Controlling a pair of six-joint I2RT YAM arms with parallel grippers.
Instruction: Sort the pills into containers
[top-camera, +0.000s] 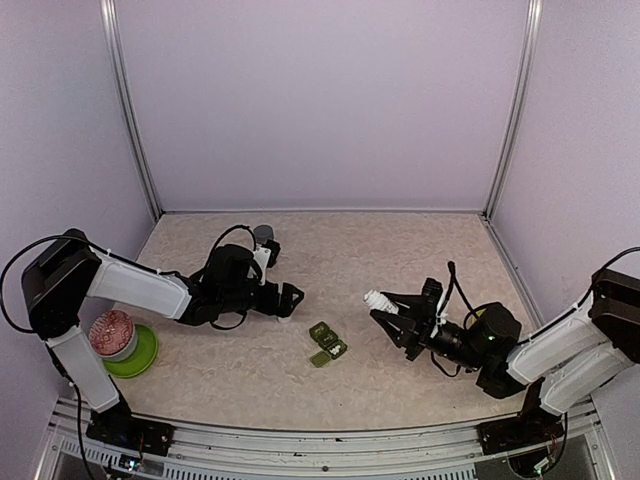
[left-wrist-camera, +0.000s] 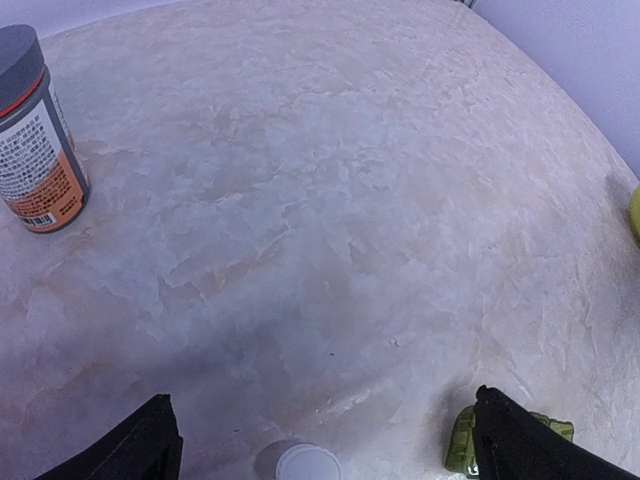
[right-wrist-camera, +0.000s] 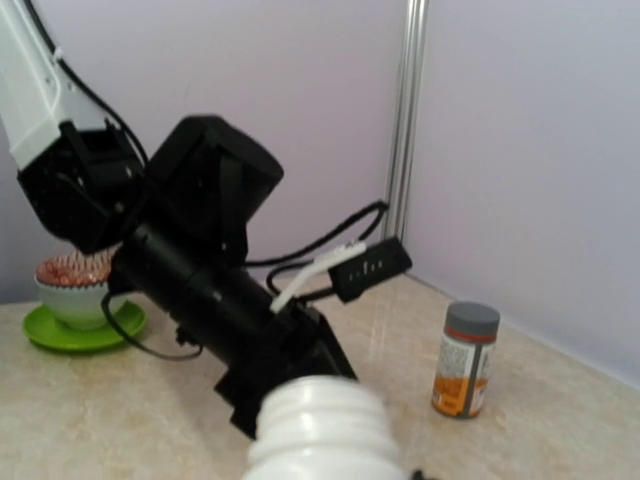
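A white bottle (top-camera: 378, 301) is tilted in my right gripper (top-camera: 386, 310), which is shut on it above the table. In the right wrist view its bare ridged neck (right-wrist-camera: 325, 415) fills the bottom middle. The green pill box (top-camera: 328, 340) lies open on the table between the arms, with small white pieces in one compartment. A small round white cap (left-wrist-camera: 308, 463) sits on the table below my left gripper (top-camera: 291, 300). That gripper is open, its dark fingertips (left-wrist-camera: 150, 445) wide apart and nothing between them.
A grey-lidded orange bottle stands upright at the back left. On the left, a red-patterned bowl (top-camera: 112, 335) rests on a green plate (top-camera: 146, 350). A yellow item is mostly hidden behind the right arm. The table's back middle is clear.
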